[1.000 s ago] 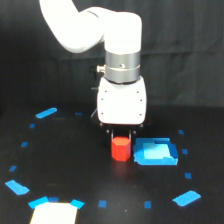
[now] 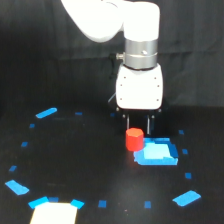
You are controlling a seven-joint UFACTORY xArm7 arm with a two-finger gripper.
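Observation:
A white robot arm reaches down from the top, its gripper [image 2: 137, 124] hanging open above and just behind a red object [image 2: 134, 140]. The red object stands on the dark table beside the left side of a blue square container [image 2: 170, 160] with a lighter blue inside; whether it touches or overlaps the rim is hard to tell.
A pale board [image 2: 52, 214] lies at the front left edge. Strips of blue tape and small blue marks are scattered over the dark table [image 2: 100, 175], which is otherwise largely clear.
The gripper has risen and moved right, away from around the red object. The red object now sits higher and further right in the view, nearer the blue container.

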